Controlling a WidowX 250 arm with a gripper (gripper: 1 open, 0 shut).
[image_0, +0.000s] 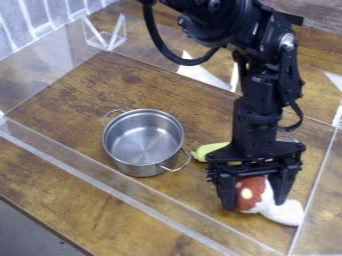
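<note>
My black gripper (251, 180) is low at the right of the camera view, its fingers around a red-and-white plush-looking object (249, 197) with a white end (283, 212) lying on the wooden table. Whether the fingers grip it is unclear. A steel pot (143, 142) with two handles stands to the left. A light green object (211, 151) lies just behind the gripper, partly hidden by it.
Clear panels form low walls around the wooden table (94, 95). The table's back left is clear. A silvery item behind the arm is mostly hidden.
</note>
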